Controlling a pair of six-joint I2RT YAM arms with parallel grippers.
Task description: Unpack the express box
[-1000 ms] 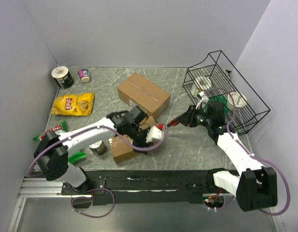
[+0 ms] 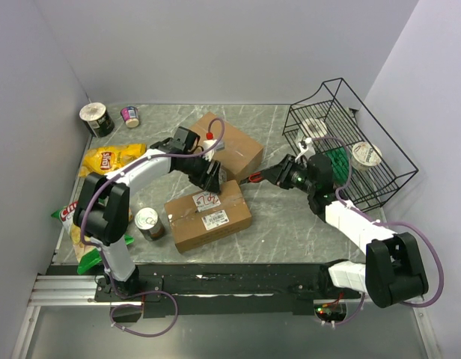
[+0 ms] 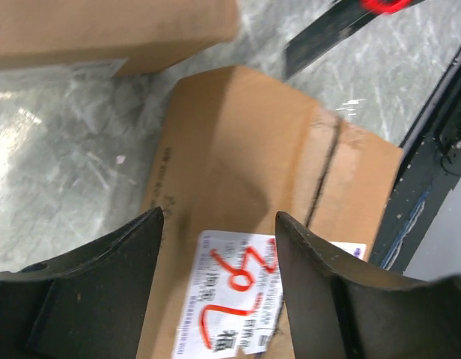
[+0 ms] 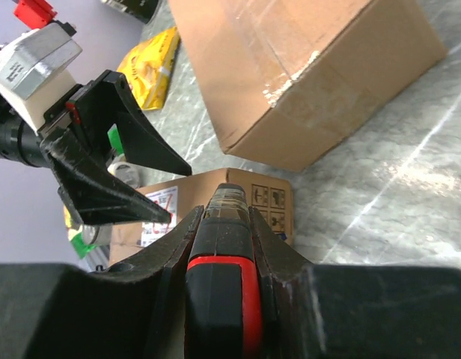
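Note:
A taped cardboard express box (image 2: pixel 215 233) with white labels lies near the table's front. Another brown box (image 2: pixel 238 142) lies behind it. My left gripper (image 2: pixel 210 179) hangs over the labelled box; in the left wrist view its parted fingers frame the label, nothing visibly between them. My right gripper (image 2: pixel 283 173) holds a black box cutter with red trim (image 4: pixel 251 307), its blade (image 3: pixel 313 45) pointing at the labelled box's back right corner. In the right wrist view the cutter hides much of that box.
A wire rack (image 2: pixel 388 176) with bowls stands at the right. Cans (image 2: pixel 148 224), chip bags (image 2: pixel 111 157) and cups line the left side. Bare table lies right of the labelled box.
Since one second ago my left arm has moved back and left, uncovering the labelled box. My right gripper has moved slightly left and toward the back with the cutter.

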